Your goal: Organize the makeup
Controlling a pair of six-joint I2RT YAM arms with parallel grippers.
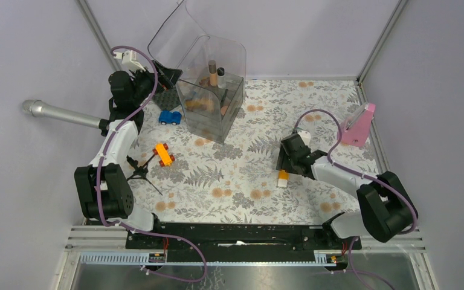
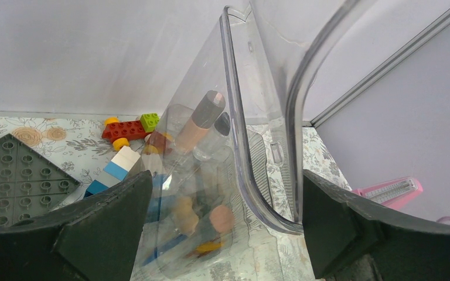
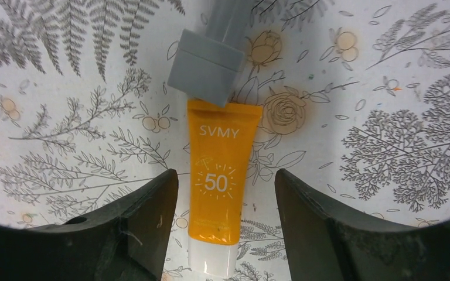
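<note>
An orange sunscreen tube [image 3: 217, 175] with a white cap lies on the cloth, between the open fingers of my right gripper. A grey item [image 3: 205, 67] lies just beyond it in the right wrist view. My left gripper is open at the raised lid of the clear organizer [image 1: 217, 124], one finger beside the lid's rim. Inside the organizer stand a foundation bottle [image 1: 212, 72] and a dark-capped bottle [image 1: 221, 78], with other items below, blurred through the plastic.
A blue toy car [image 1: 170, 118], an orange toy car [image 1: 163, 154], a grey brick plate [image 2: 17, 181] and a black object [image 1: 140, 171] lie on the left. A pink item [image 1: 355, 130] stands at the right. The middle cloth is clear.
</note>
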